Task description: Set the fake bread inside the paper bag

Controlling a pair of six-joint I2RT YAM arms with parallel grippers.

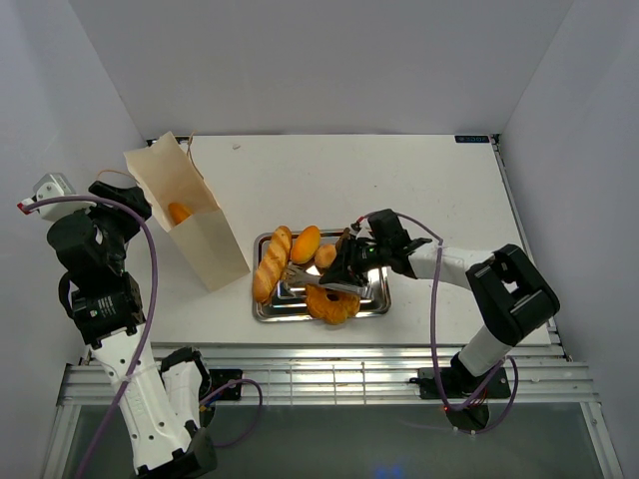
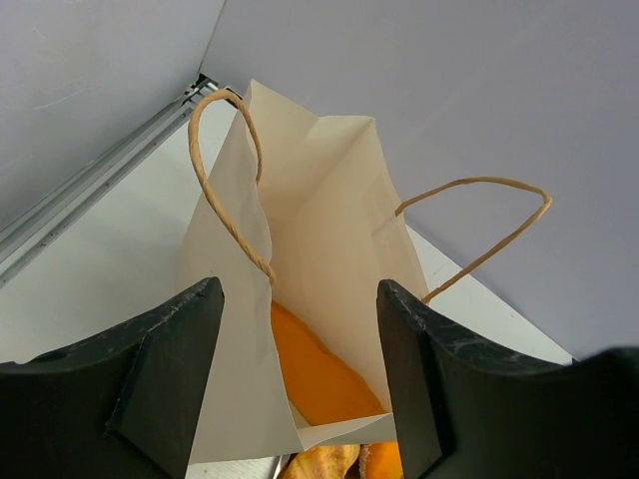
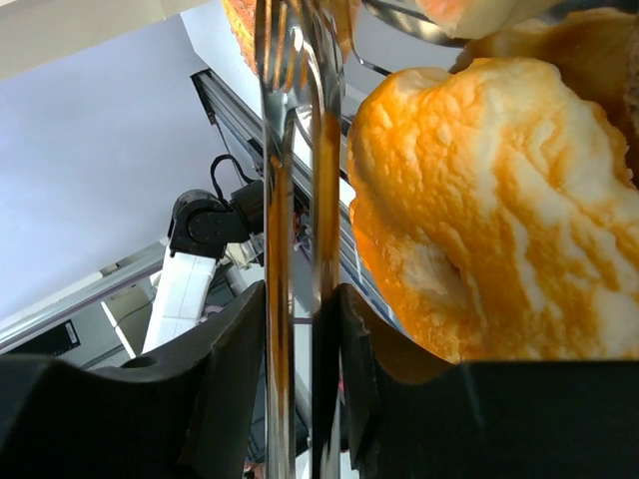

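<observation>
The open paper bag (image 1: 215, 249) stands at the left, tilted, with orange-brown bread (image 2: 315, 364) inside. My left gripper is open at the bag, its fingers apart on either side of the bag's near part; I cannot tell whether they touch it. Over the metal tray (image 1: 284, 314), my right gripper is shut on metal tongs (image 3: 300, 150). The two tong arms lie close together, with no bread visible between them. In the tray are a long loaf (image 1: 268, 274), an oval bun (image 1: 306, 242), a ring-shaped bread (image 1: 331, 305) and a small round one (image 1: 325, 256).
Twisted handles (image 2: 225, 215) stand up from the bag's sides. A metal rail (image 1: 329, 379) runs along the table's front edge. White table (image 1: 399, 180) behind and to the right of the tray is clear.
</observation>
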